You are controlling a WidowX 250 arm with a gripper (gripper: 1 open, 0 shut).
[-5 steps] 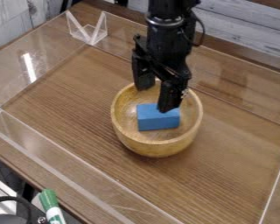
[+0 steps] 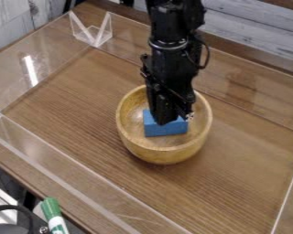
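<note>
A wooden bowl (image 2: 187, 145) sits at the middle of the table with a blue block (image 2: 168, 129) inside it. My black gripper (image 2: 167, 111) is low over the bowl, at the upper part of the blue block and partly hiding it. Its fingertips look close together, but whether anything is between them is hidden.
The wooden table (image 2: 63, 119) is mostly clear to the left and right of the bowl. A clear plastic V-shaped stand (image 2: 92, 27) stands at the back left. A green-and-white marker (image 2: 55, 216) and a black cable lie at the lower left edge.
My gripper has moved down and toward the middle of the bowl, now covering more of the blue block. The bowl and block show little change.
</note>
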